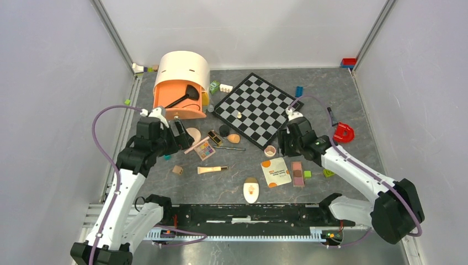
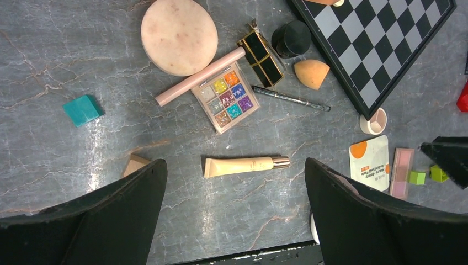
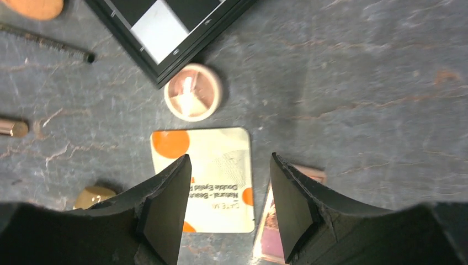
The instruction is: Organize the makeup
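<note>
Several makeup items lie loose on the grey surface: a glitter palette (image 2: 227, 101), a pink stick (image 2: 200, 76), a round puff (image 2: 179, 36), a black-and-gold case (image 2: 261, 58), a beige sponge (image 2: 312, 73), a dark pencil (image 2: 291, 98) and a beige tube (image 2: 246, 165). Open and empty, my left gripper hangs above the tube's area. My right gripper is open over the cream square pouch (image 3: 218, 165), with nothing between its fingers. Just beyond the pouch stands a small pink jar (image 3: 193, 92), and beside it lies a pink blush palette (image 3: 272, 237).
An orange-lined organizer box (image 1: 182, 65) stands open at the back left, a black brush in its drawer (image 1: 180, 108). The chessboard (image 1: 256, 110) covers the middle. A white-and-gold bottle (image 1: 251, 191) is near the front edge. Toy blocks and a red object (image 1: 343, 132) lie around.
</note>
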